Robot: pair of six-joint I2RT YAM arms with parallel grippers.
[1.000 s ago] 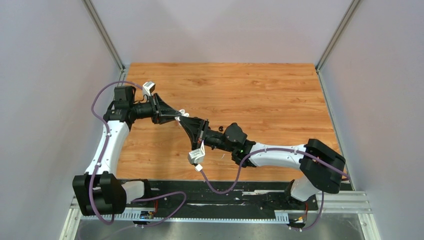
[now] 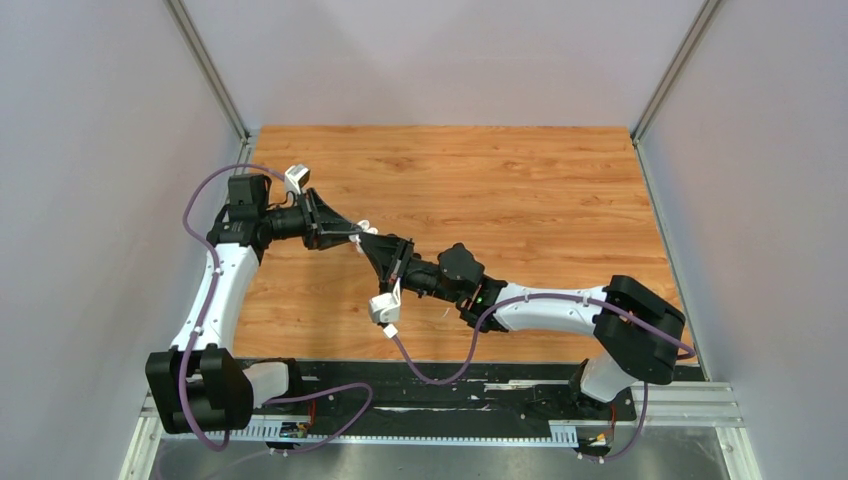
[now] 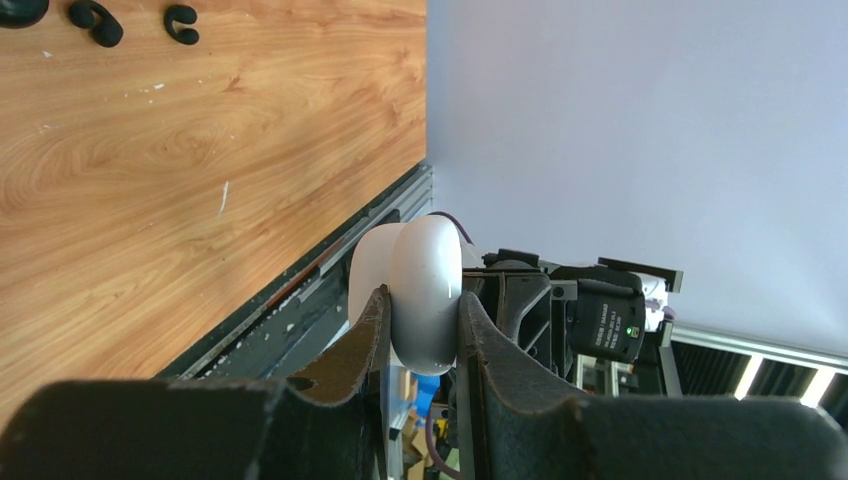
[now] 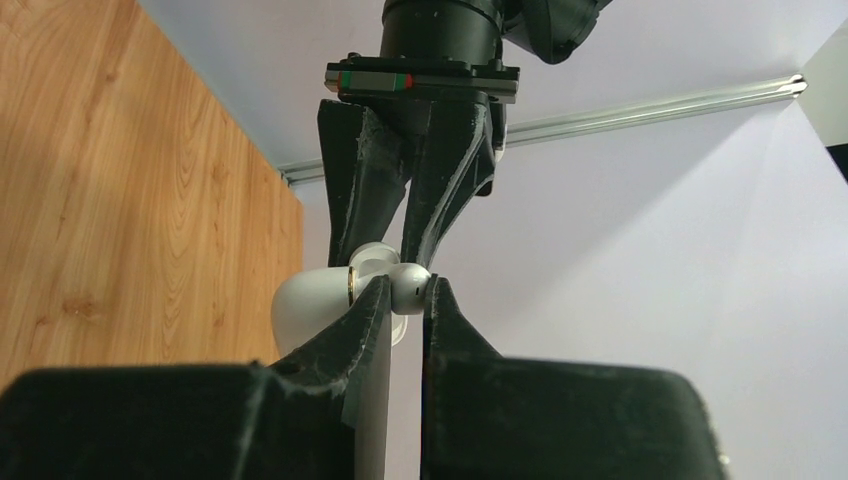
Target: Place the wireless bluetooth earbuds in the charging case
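The white charging case point(image 3: 425, 295) is pinched between the fingertips of my left gripper, held above the table. In the right wrist view the case point(image 4: 308, 305) shows a gold line along its hinge and a rounded part standing away from the body, so it looks opened. My right gripper is shut on a small white earbud point(image 4: 410, 285), which sits right against the case's opening. Whether it is seated inside cannot be made out. From the top, the left gripper point(image 2: 357, 236) and right gripper point(image 2: 367, 238) meet around the case point(image 2: 363, 226).
On the wooden table point(image 2: 520, 190) lie two small black curved pieces, one point(image 3: 96, 22) beside the other point(image 3: 182, 24), and a dark rounded object point(image 3: 20, 10) at the corner of the left wrist view. Purple cables point(image 2: 470, 340) loop along both arms. The table's far half is clear.
The right arm's wrist has shifted slightly left and tilted a little, with its fingertips staying at the case. The left arm is almost still.
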